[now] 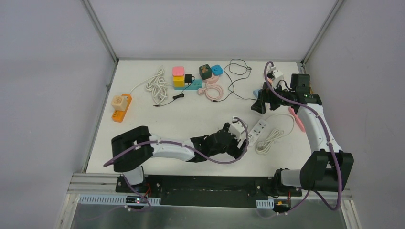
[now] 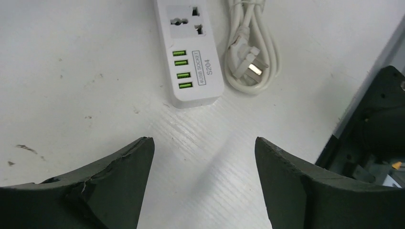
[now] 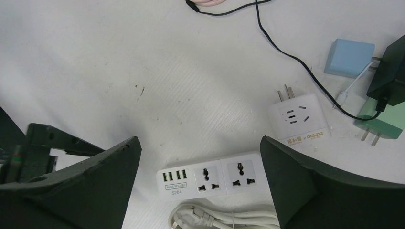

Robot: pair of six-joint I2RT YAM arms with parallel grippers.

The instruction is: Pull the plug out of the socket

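Observation:
A white S204 power strip (image 1: 258,129) (image 2: 188,57) (image 3: 205,179) lies on the table with its two visible socket faces empty. Its coiled white cable and plug (image 2: 246,62) (image 3: 224,219) lie beside it. My left gripper (image 1: 235,142) hangs just off the strip's USB end, fingers apart and empty. My right gripper (image 1: 265,100) is above the strip's other side, open and empty. Near it in the right wrist view lie a white cube adapter (image 3: 298,119) with pins up, a black adapter (image 3: 389,71) and a green adapter (image 3: 382,117).
An orange strip (image 1: 119,112) with a beige adapter is at the left. A teal strip (image 1: 196,85) with adapters, coiled cables and small blocks line the back. The middle and left front of the table (image 1: 133,157) are clear.

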